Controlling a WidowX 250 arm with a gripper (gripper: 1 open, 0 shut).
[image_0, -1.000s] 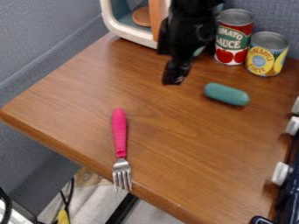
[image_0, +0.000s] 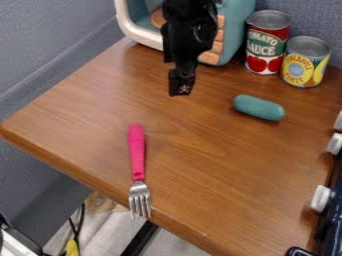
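My black gripper (image_0: 181, 85) hangs over the back middle of the wooden table (image_0: 107, 100), in front of a white and teal container; whether its fingers are open or shut is unclear. A pink-handled fork (image_0: 136, 160) lies on the near left part of the table, tines toward the front. A teal cylindrical object (image_0: 259, 107) lies on its side to the right of the gripper.
A tomato sauce can (image_0: 266, 50) and a yellow can (image_0: 305, 66) stand at the back right. The white and teal container (image_0: 138, 12) is at the back. A dark appliance with white knobs (image_0: 325, 225) edges the right side. The left-middle table is clear.
Since a second ago my gripper has shifted left, away from the cans and the teal cylinder. It has moved slightly left over the last second.
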